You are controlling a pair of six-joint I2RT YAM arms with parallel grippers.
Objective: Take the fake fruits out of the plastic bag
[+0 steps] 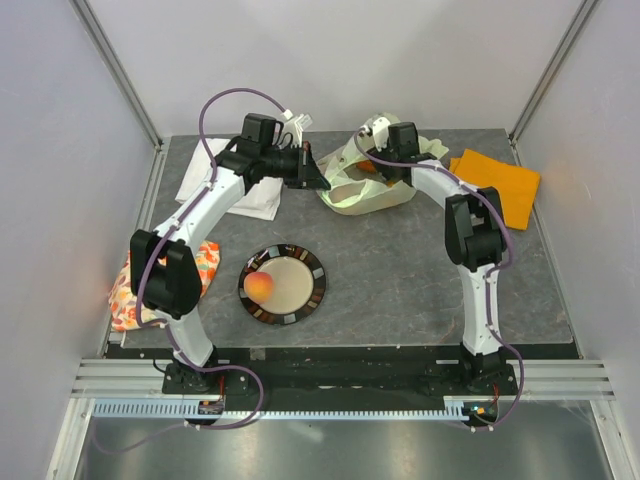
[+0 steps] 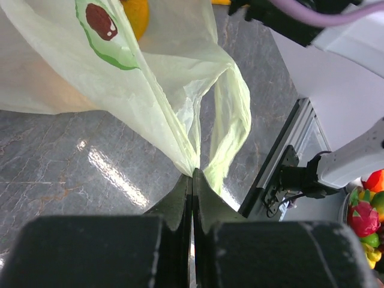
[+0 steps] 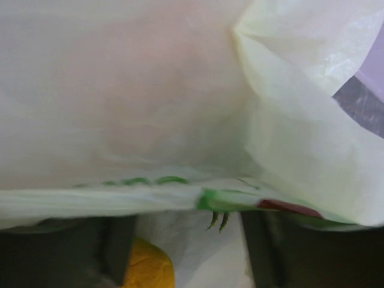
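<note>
The pale green plastic bag (image 1: 355, 200) sits at the back of the table. My left gripper is shut, pinching the bag's thin edge and holding it up. My right gripper is down inside the bag in the top view, its fingers part open and blurred in the right wrist view, partly behind bag film. A yellow-orange fruit (image 3: 147, 270) shows by its left finger; orange fruit (image 1: 365, 166) also shows in the bag from above. A peach (image 1: 258, 287) lies on the dark-rimmed plate (image 1: 297, 312).
An orange sheet (image 1: 510, 185) lies at the back right, white cloths (image 1: 255, 200) at the back left, a patterned cloth (image 1: 125, 300) at the left. The front middle and right of the table are clear.
</note>
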